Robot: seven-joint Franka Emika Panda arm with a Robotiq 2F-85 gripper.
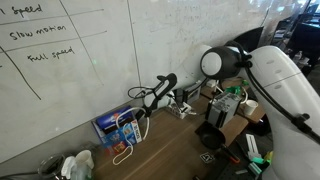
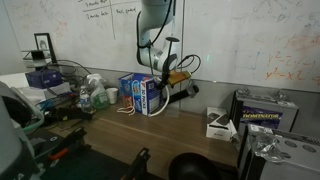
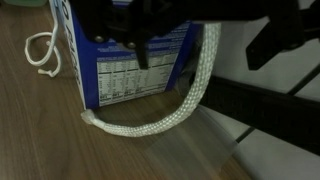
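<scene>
A thick white rope (image 3: 165,128) curves past the lower corner of a blue box (image 3: 125,80) printed with a table of text. My gripper is open, its dark fingers spread at the top of the wrist view. The rope's upper stretch rises into the space between them; whether it touches either finger cannot be told. In exterior view 2 the gripper (image 2: 172,74) is beside the blue boxes (image 2: 140,92) near the whiteboard wall. Exterior view 1 has the rope (image 1: 124,155) trailing onto the wooden table, with the blue box (image 1: 118,127) behind it.
A black pan (image 1: 208,137) lies to the right, near a silver toaster (image 1: 224,108). The white open box (image 2: 220,124) stands right of the gripper in exterior view 2. Bottles and cups (image 2: 97,92) crowd the left side. Bare table (image 2: 145,130) spreads in front of the boxes.
</scene>
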